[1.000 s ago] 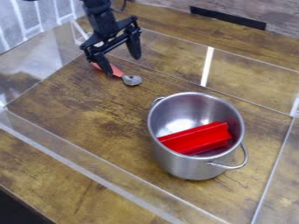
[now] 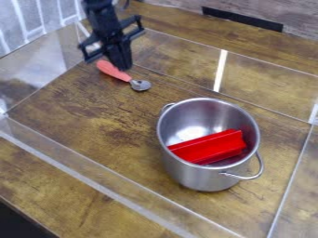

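Observation:
My gripper point(image 2: 108, 45) is at the upper left, blurred, above a small utensil with a pinkish-red handle point(image 2: 113, 71) and a round metal end point(image 2: 140, 85) lying on the wooden table. Its fingers look drawn in, but the blur hides exactly how they stand; nothing is visible held in them. A steel pot point(image 2: 199, 177) with side handles stands at the lower right, holding red blocks point(image 2: 209, 147).
The wooden table point(image 2: 87, 158) is otherwise clear at the left and centre. Thin pale strips cross it at the top right and along the right side.
The gripper has shifted slightly left and upward and is now motion-blurred. The utensil and the pot look unmoved.

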